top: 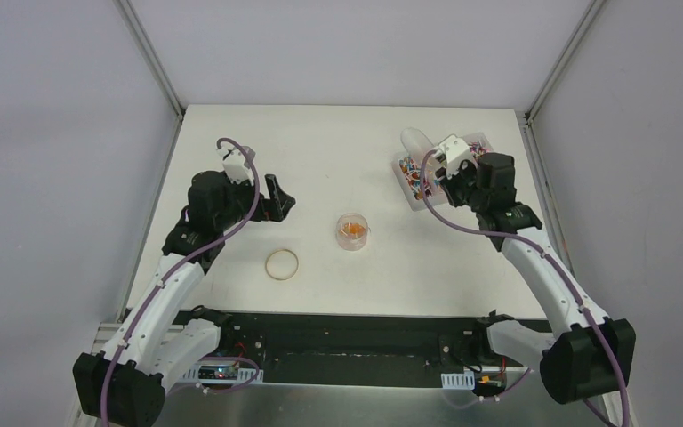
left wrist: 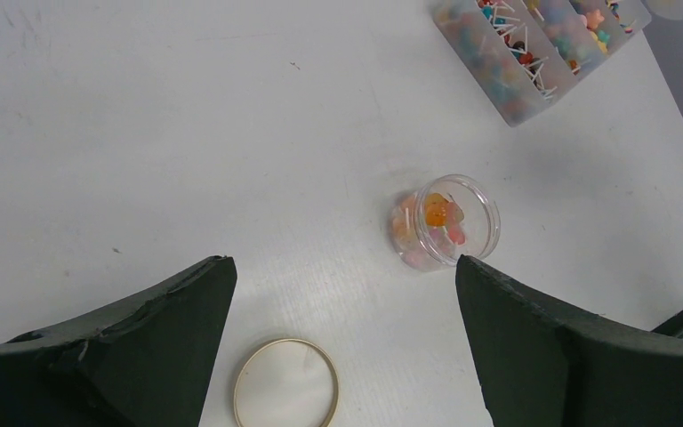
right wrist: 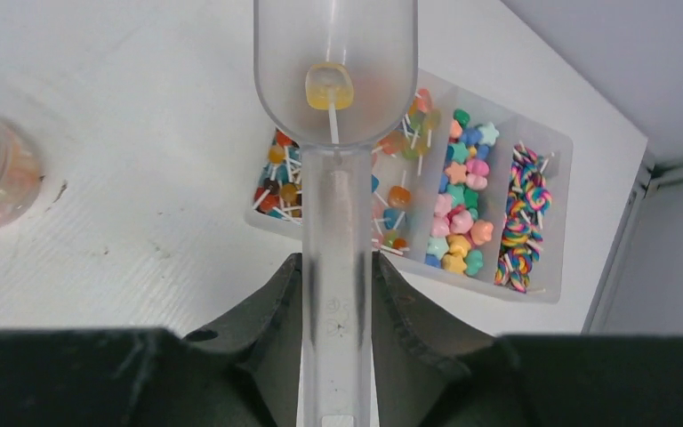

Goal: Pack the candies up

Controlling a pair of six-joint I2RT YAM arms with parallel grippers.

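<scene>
A clear scoop [right wrist: 336, 258] is held by its handle in my right gripper, which is shut on it. Its bowl carries a yellow candy [right wrist: 330, 87] with a white stick, and it hangs over the divided candy box [right wrist: 267, 222]. In the top view the right gripper [top: 445, 185] is at the box's front edge, the scoop's bowl [top: 416, 140] jutting up and left. A clear jar [left wrist: 462, 218] with orange and pink candies stands mid-table, its mouth uncovered. My left gripper is open and empty, well left of the jar.
A round lid-like disc with a tan rim [top: 282, 264] lies flat in front of the left gripper. The box's compartments hold lollipops, star-shaped candies [right wrist: 459, 169] and striped twisted candies [right wrist: 525, 213]. Bare table lies between jar and box.
</scene>
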